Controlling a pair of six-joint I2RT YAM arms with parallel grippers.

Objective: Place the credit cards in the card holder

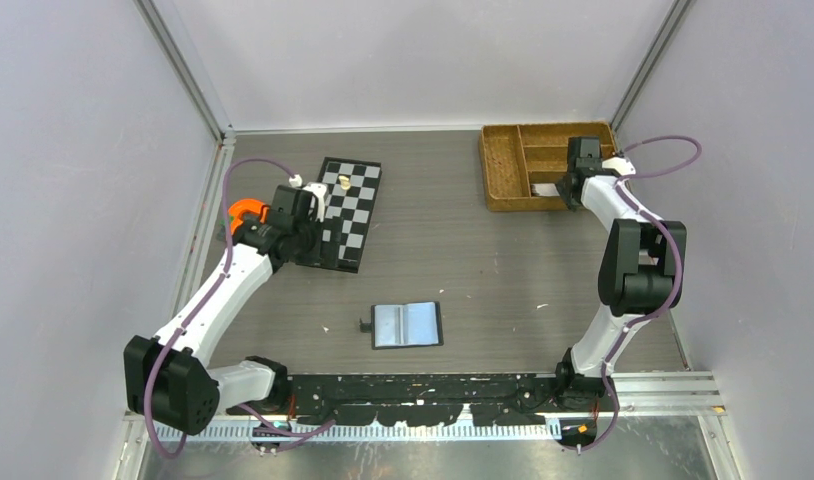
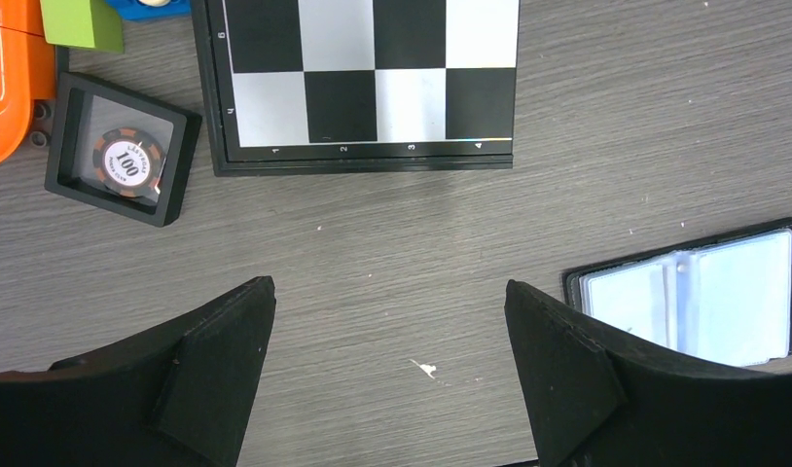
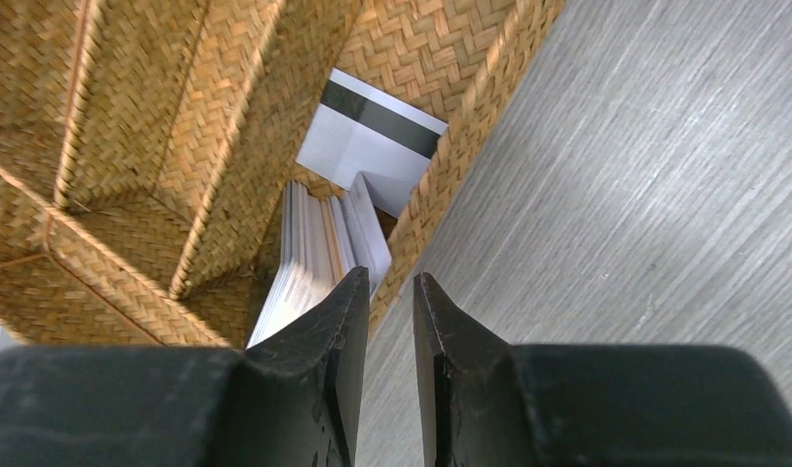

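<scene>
The card holder (image 1: 420,325) lies open near the table's front, its clear sleeves showing no card; the left wrist view has the holder (image 2: 738,297) at right. In the basket's front compartment, a row of white cards (image 3: 306,248) stands on edge, and the endmost card (image 3: 369,229) leans out towards the front wall. Another card (image 3: 373,136) with a dark stripe lies flat behind. My right gripper is partly open at the basket's front wall, near the leaning card, its narrow gap empty. My left gripper is wide open and empty above bare table.
The woven basket (image 1: 502,165) has several compartments with raised walls. A chessboard (image 2: 373,151) and a framed poker chip (image 2: 168,204) lie by the left arm, with an orange object (image 2: 5,88) beyond. The table's middle is clear.
</scene>
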